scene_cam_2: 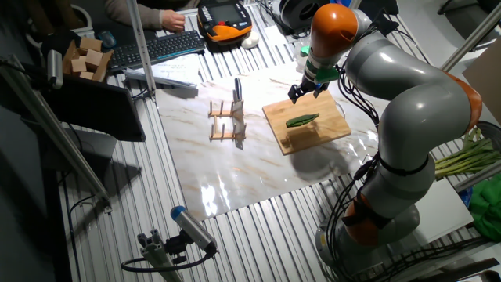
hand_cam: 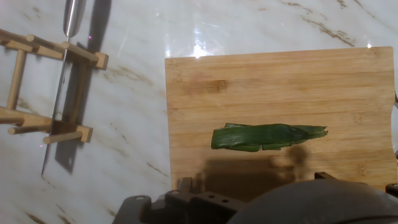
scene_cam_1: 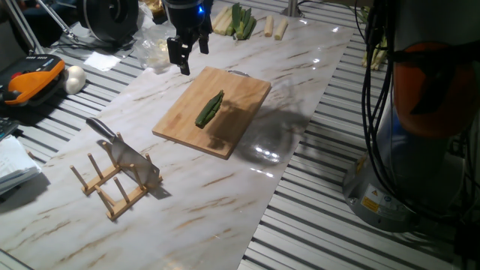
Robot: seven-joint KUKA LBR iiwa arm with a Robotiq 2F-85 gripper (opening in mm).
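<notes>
On the wooden cutting board point(scene_cam_1: 172, 124) lies a green leek piece point(scene_cam_1: 210, 109), long and flat. The wrist view shows this leek piece point(hand_cam: 267, 137) lying lengthwise across the board point(hand_cam: 249, 81). My gripper point(scene_cam_1: 194, 61) hangs in the air over the far edge of the board, apart from the leek. Its fingers are spread and nothing shows between them, so it is open. A knife point(scene_cam_1: 135, 159) with a black handle leans in a wooden rack point(scene_cam_1: 112, 201) left of the board; the wrist view catches its blade point(hand_cam: 61, 93) there too.
Cut leek pieces point(scene_cam_1: 241, 24) lie at the table's far edge beside a clear plastic bag point(scene_cam_1: 152, 46). An orange and black device point(scene_cam_1: 31, 79) sits on the slatted surface at the left. Bare marble lies between rack and board and in front of them.
</notes>
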